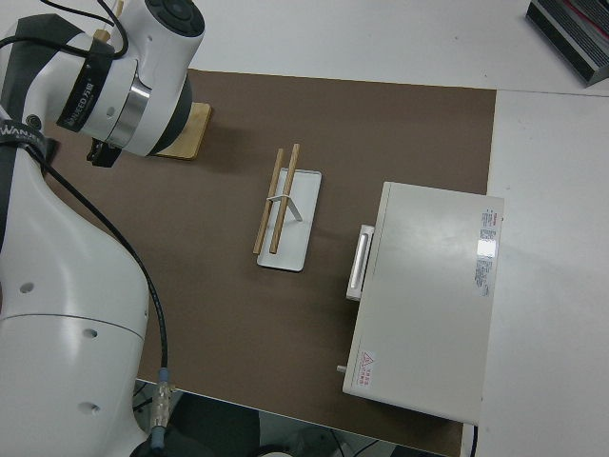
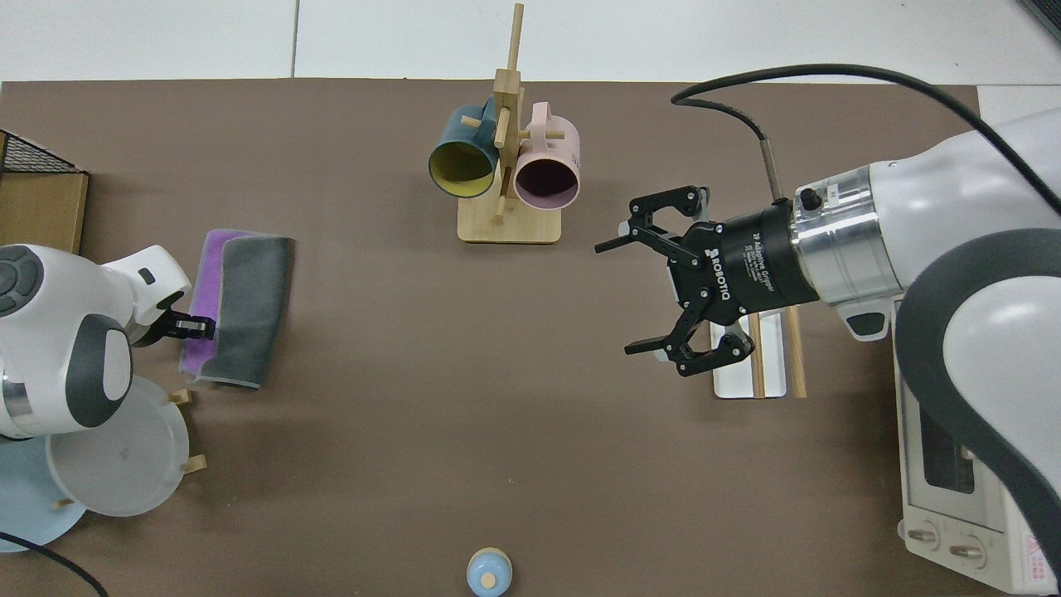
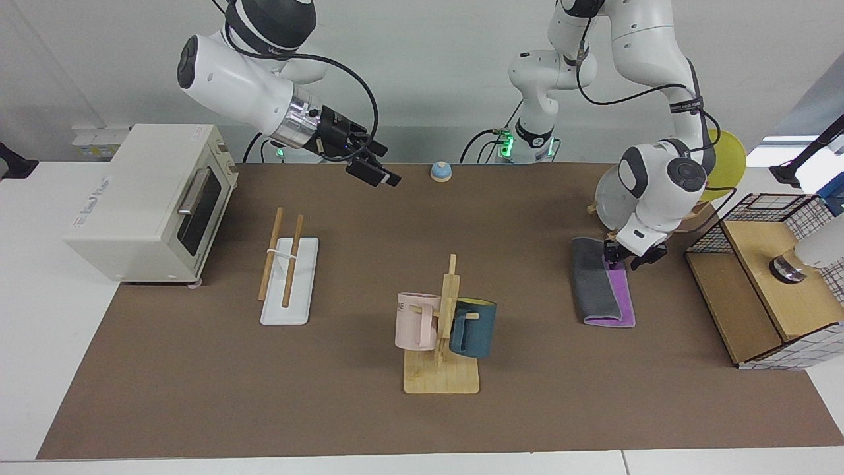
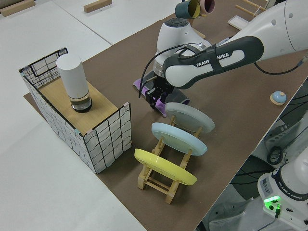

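Note:
A folded grey and purple cloth [image 2: 249, 308] lies on the brown table at the top view's left. One black gripper [image 2: 199, 328] hangs over its lower edge, beside the plate rack; in the left view this gripper [image 3: 633, 254] is at the cloth's end, and whether it holds the cloth cannot be told. The other gripper [image 2: 627, 298] stands open in the air over the table's right half, with nothing between its fingers.
A mug tree holds a teal mug [image 2: 449, 159] and a pink mug [image 2: 559, 149]. A white board with wooden sticks [image 1: 304, 219], an oven [image 1: 423, 295], a wire basket [image 4: 106, 144] and a blue round object [image 2: 489, 572] surround the clear middle.

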